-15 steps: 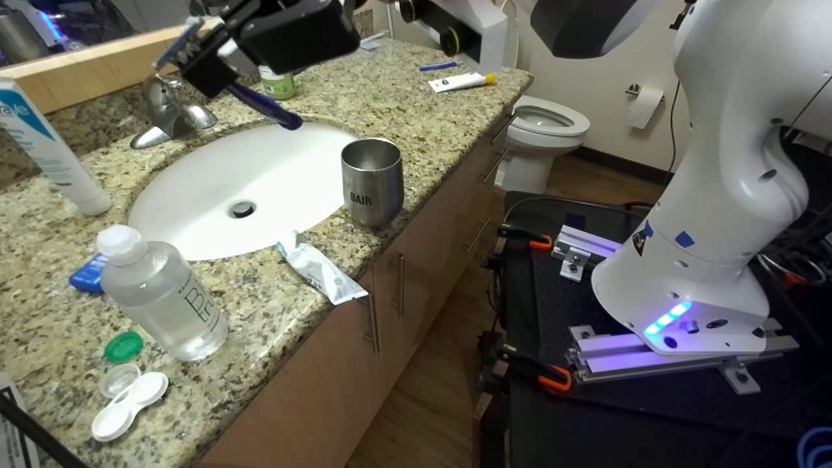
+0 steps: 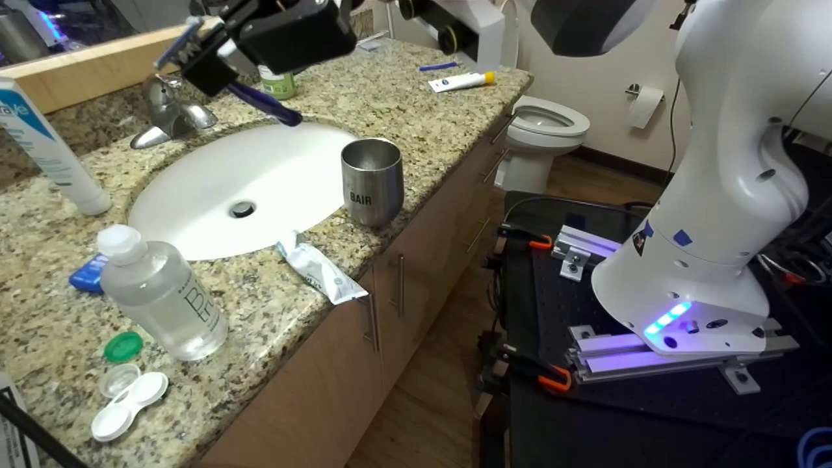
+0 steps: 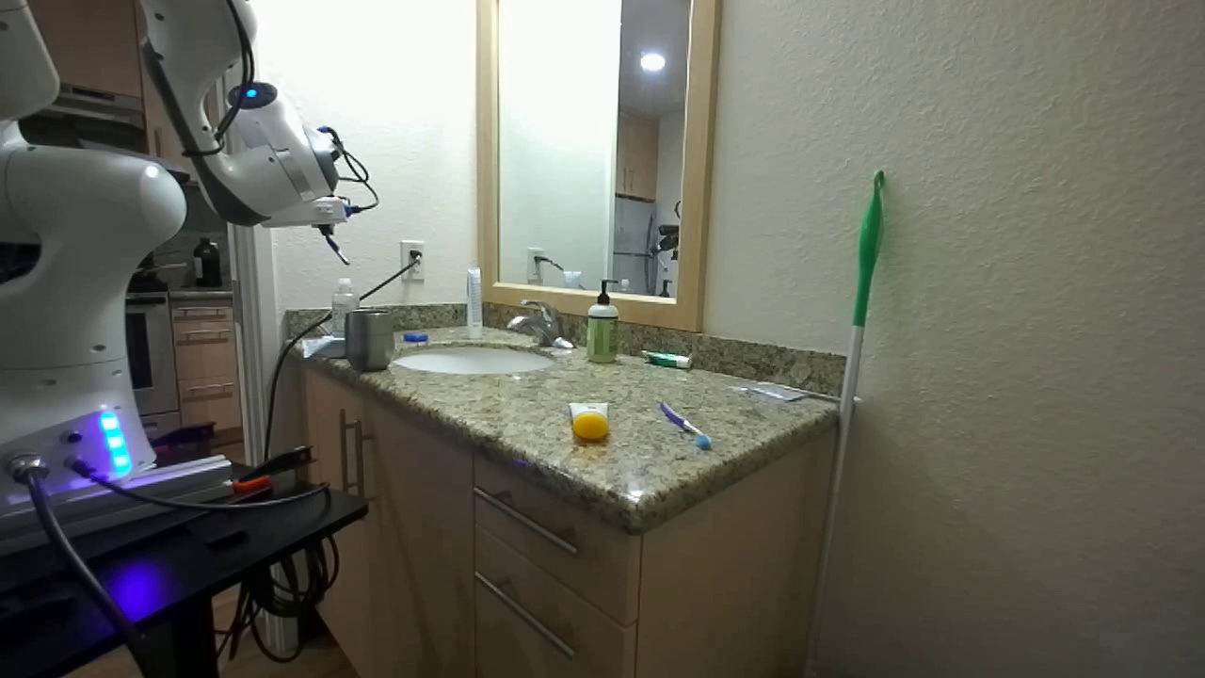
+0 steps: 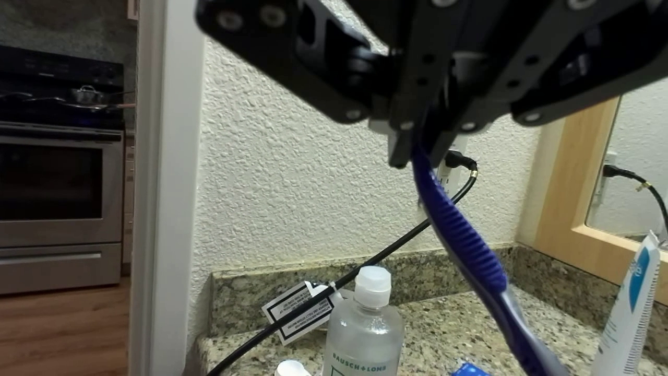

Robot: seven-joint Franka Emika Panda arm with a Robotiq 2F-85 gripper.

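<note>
My gripper is shut on a blue-purple toothbrush [image 4: 460, 235], whose ridged handle slants down to the right in the wrist view. In exterior view 1 the gripper [image 2: 208, 75] is high over the far side of the sink [image 2: 296, 168]; the toothbrush handle [image 2: 265, 103] sticks out on one side, and a lighter end [image 2: 179, 43] shows on the other. A steel cup [image 2: 372, 183] stands upright on the counter at the sink's front right rim, apart from the brush. Its inside looks empty where it can be seen.
A clear bottle [image 2: 164, 296], a contact lens case [image 2: 129, 405], a crumpled tube [image 2: 320, 269] and an upright white tube [image 2: 51, 148] stand or lie around the sink. The faucet [image 2: 168, 113] and soap bottle [image 3: 602, 328] are behind it. Another toothbrush [image 3: 684, 425] lies on the open counter.
</note>
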